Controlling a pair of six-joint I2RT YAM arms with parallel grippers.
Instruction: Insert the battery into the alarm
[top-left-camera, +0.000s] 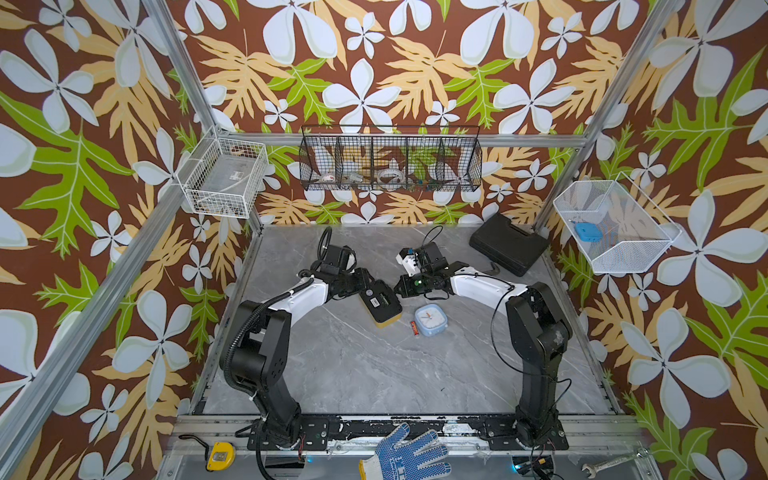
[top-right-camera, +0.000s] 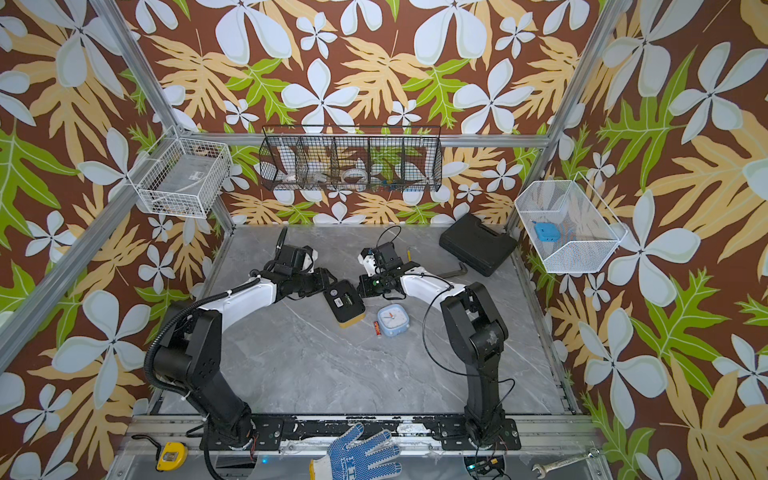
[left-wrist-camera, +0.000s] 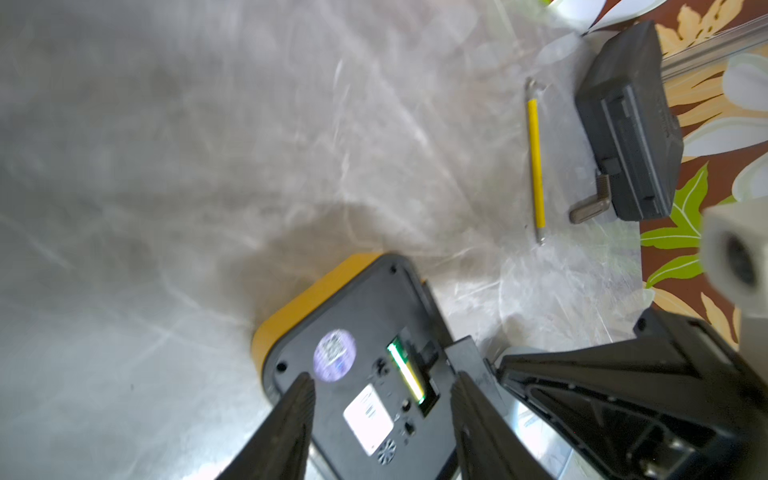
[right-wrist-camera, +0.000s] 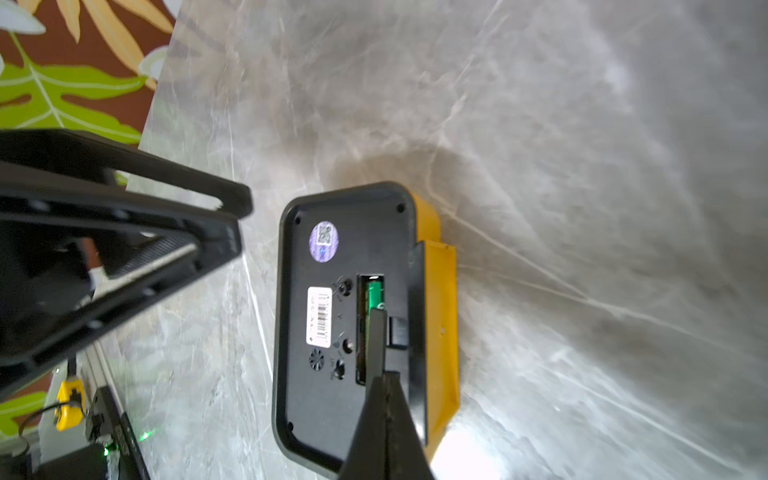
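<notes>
The alarm (right-wrist-camera: 328, 384), black-backed with a yellow body, lies face down at mid-table. In its narrow slot a green battery shows; in the left wrist view the battery (left-wrist-camera: 406, 372) appears as a bright green strip. My right gripper is shut, its tip over the slot in its own view and hiding the battery's lower part. A thin dark-grey battery cover shows between its fingers. My left gripper stands open above the alarm, its fingers apart and empty.
A light-blue clock (top-left-camera: 431, 319) and a small red-orange item (top-left-camera: 414, 328) lie right of the alarm. Behind are a black case (top-left-camera: 509, 244) and a yellow pencil-like rod (left-wrist-camera: 536, 164). At the front edge of the table lie a yellow tape measure, a blue-and-white glove and a wrench.
</notes>
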